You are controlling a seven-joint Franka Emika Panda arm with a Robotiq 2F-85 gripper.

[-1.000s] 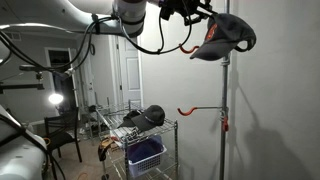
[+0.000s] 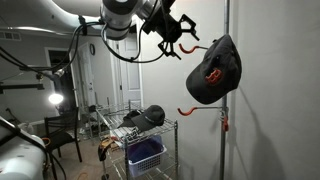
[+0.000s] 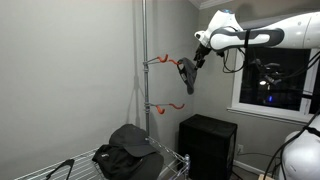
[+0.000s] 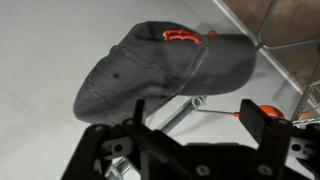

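Observation:
My gripper [image 2: 178,42] is open, its two fingers wide apart in the wrist view with nothing between them. A dark cap [image 2: 214,72] with a red patch is tilted beside the metal pole, to the right of and below the gripper in exterior view 1. From the wrist, the cap [image 4: 165,70] appears beyond the fingertips, apart from them. The cap [image 3: 187,74] is close to the upper red hooks [image 3: 160,59] in exterior view 2. Whether a hook bears it I cannot tell.
A lower red hook [image 2: 187,111] sticks out from the pole [image 2: 224,140]. On the wire rack [image 2: 165,126] lie dark caps [image 2: 149,117], and a blue-white basket [image 2: 147,153] is below. A black cabinet [image 3: 207,147] stands by the wall.
The cap, up at the gripper a second ago, is now lower and apart from it. The gripper moved left and lower.

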